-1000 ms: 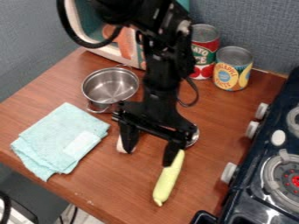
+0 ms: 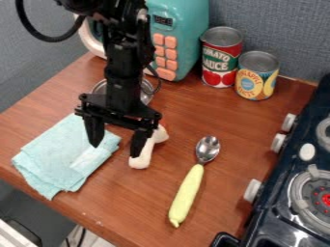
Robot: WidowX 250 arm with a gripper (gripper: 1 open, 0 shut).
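The black gripper (image 2: 119, 135) hangs over the left middle of the table, its fingers lowered between the light blue cloth (image 2: 58, 159) and a small white-and-orange object (image 2: 142, 156); whether it is open or shut is hard to tell. A metal spoon with a thick yellow handle (image 2: 186, 195) lies right of them. A steel pot (image 2: 145, 88) is mostly hidden behind the arm.
A red can (image 2: 219, 63) and a yellow can (image 2: 257, 77) stand at the back, beside a teal microwave (image 2: 180, 39). The black stove (image 2: 299, 193) fills the right edge. The wood between cans and spoon is clear.
The arm has moved left, from over the spoon toward the cloth, now covering more of the pot and uncovering the spoon and cans.
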